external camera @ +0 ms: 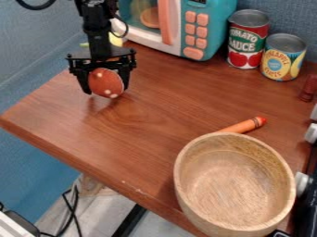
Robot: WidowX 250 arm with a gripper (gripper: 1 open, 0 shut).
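The black gripper (pixel 106 74) is at the upper left of the table, shut on a round red-orange object (pixel 107 85) with small pale spots, held low over the wood. Behind it a yellow item is partly hidden by the arm. A light wooden bowl (pixel 235 208) sits at the lower right, with an orange crayon-like stick (pixel 242 126) just behind it.
A teal toy microwave (pixel 214 28) stands at the back, beside two cans (pixel 247 42). A small dark red item (pixel 309 90) is at the right edge. The table's middle is clear; its left edge is near the gripper.
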